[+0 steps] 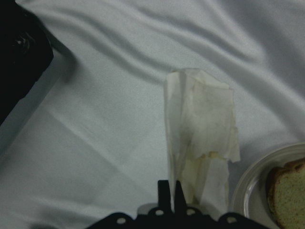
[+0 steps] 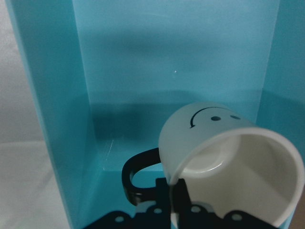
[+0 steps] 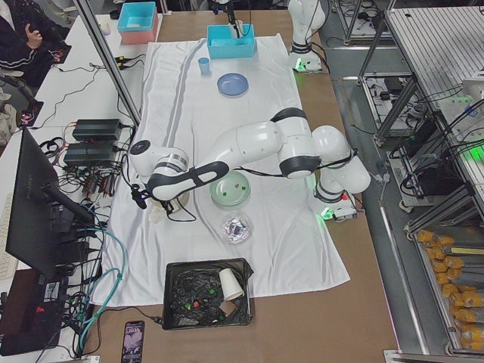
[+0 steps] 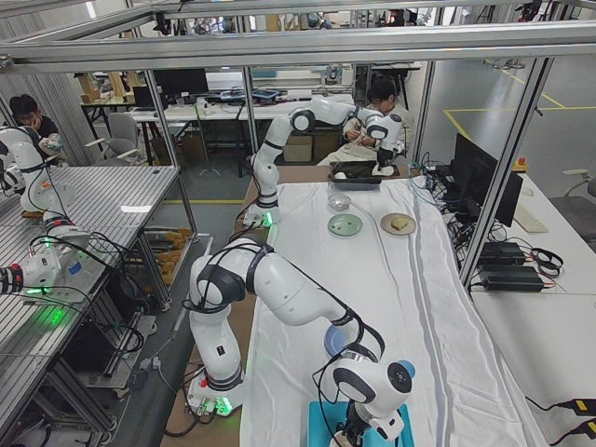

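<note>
My left gripper is shut on a crumpled whitish paper [image 1: 200, 114], which extends forward from the fingers over the white cloth. A plate [image 1: 245, 195] with a slice of bread [image 1: 288, 195] lies at its right in the left wrist view. My right gripper is shut on the rim of a white mug [image 2: 195, 124] with a smiley face and black handle, lying tilted inside a blue bin [image 2: 157, 57].
A black lined bin [image 3: 208, 321] with a white cup and scraps stands at the near end of the table. A green plate [image 3: 231, 197], clear container [image 3: 236, 227], blue plate [image 3: 233, 85] and blue cup [image 3: 204, 65] stand on the cloth. Its middle is largely clear.
</note>
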